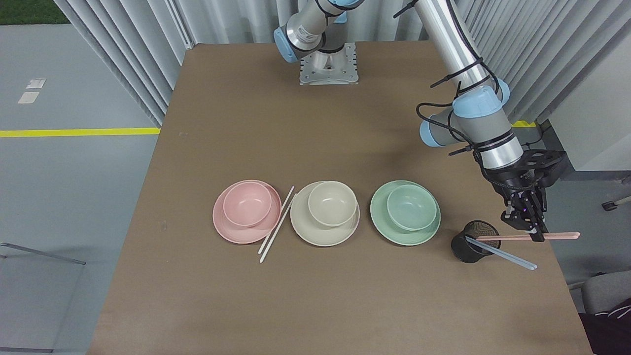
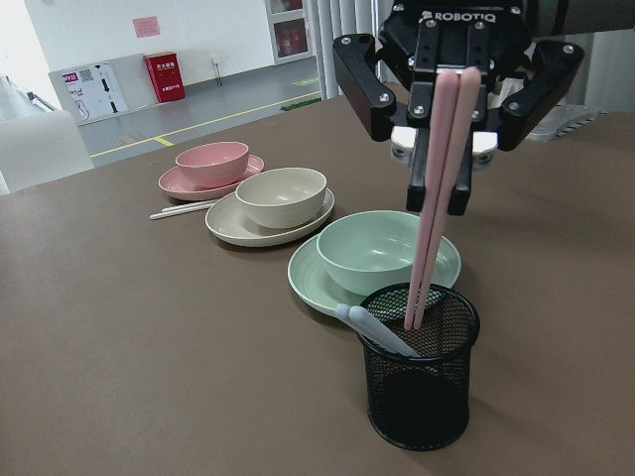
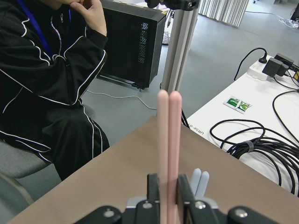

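My gripper (image 1: 536, 230) is shut on a pair of pink chopsticks (image 2: 443, 169), held above the black mesh cup (image 2: 417, 397) at the table's right. In the left view the chopsticks stand nearly upright, their lower ends over or just inside the cup's mouth; which I cannot tell. Pale blue chopsticks (image 1: 503, 254) lean in the cup. In the wrist view the pink pair (image 3: 174, 140) rises between my fingertips, the blue pair behind.
Green (image 1: 411, 207), cream (image 1: 331, 203) and pink (image 1: 247, 203) bowls sit on matching plates. White chopsticks (image 1: 275, 228) lie between the pink and cream plates. A seated person (image 3: 56, 93) is beside the table edge.
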